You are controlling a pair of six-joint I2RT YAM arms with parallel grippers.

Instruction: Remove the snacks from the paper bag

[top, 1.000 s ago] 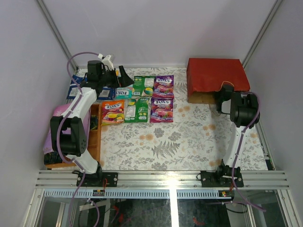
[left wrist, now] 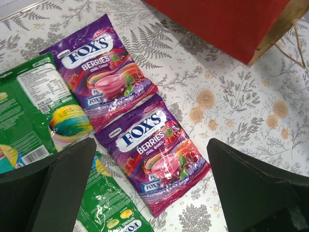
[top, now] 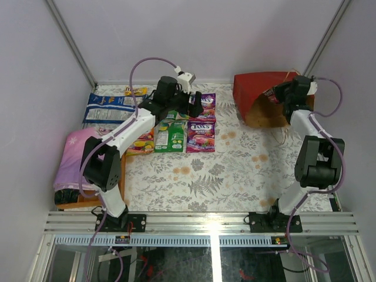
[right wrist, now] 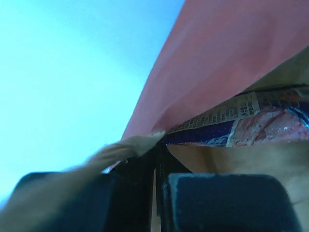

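The red paper bag (top: 257,85) lies on its side at the back right, its mouth facing front. At its right edge my right gripper (top: 283,92) is shut on a purple snack packet (top: 270,95). In the right wrist view, the end of that packet (right wrist: 256,124) sits at the shut fingers, with the bag's wall above and part of a pale handle in front. My left gripper is open above two purple Fox's packets (left wrist: 157,152), with nothing between its fingers and the table snacks below.
Green packets (top: 170,137) and a blue packet (top: 110,110) lie among several snacks at the back left. A wooden tray (top: 121,176) with a pink package (top: 75,157) stands at the left. The table's middle and front are clear.
The right gripper has moved up and back, and the paper bag has tilted with its mouth turning more into view. The left arm has swung right, above the purple packets.
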